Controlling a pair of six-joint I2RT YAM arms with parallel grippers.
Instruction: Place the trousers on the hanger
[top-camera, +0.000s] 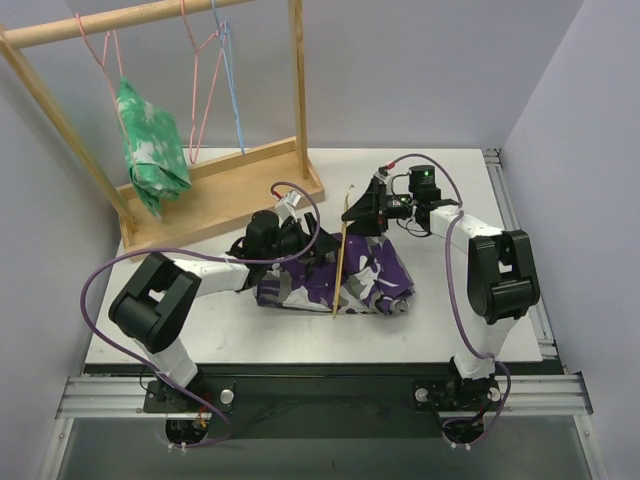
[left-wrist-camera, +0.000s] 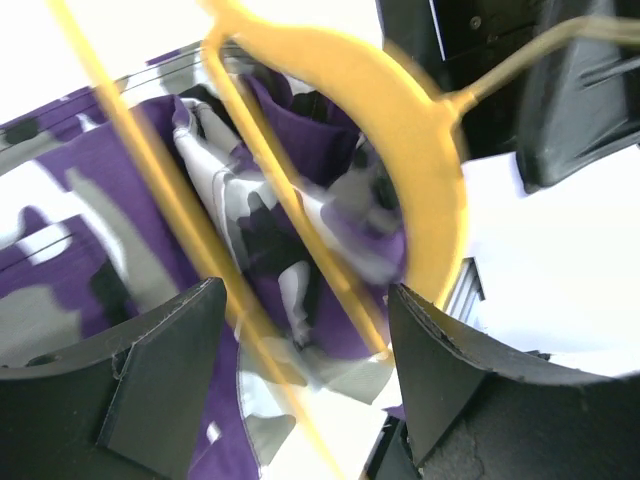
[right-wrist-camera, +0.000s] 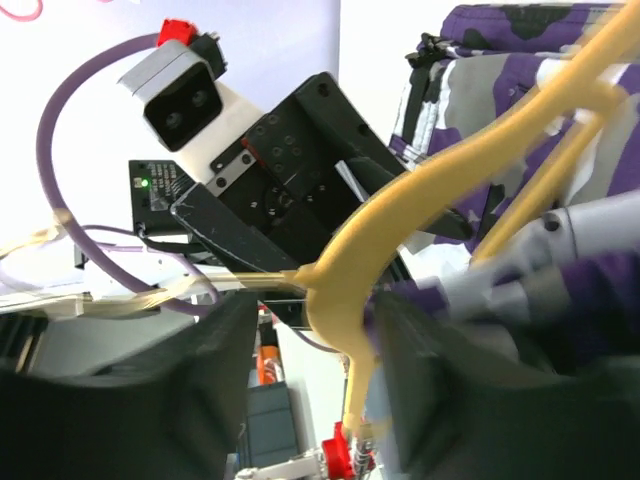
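Purple, grey and white camouflage trousers lie bunched on the table in front of the arms. A yellow hanger is tilted above them, nearly edge-on in the top view. In the left wrist view, my left gripper is open over the cloth; bars of the hanger show beyond its spread fingers. My right gripper has its blurred fingers either side of the curved shoulder of the hanger. A gap shows at one side, so whether they grip it is unclear.
At the back left stands a wooden rack with pink and blue hangers and a green cloth hanging from its bar. The front strip of the white table is free. Both grippers are close together at the hanger.
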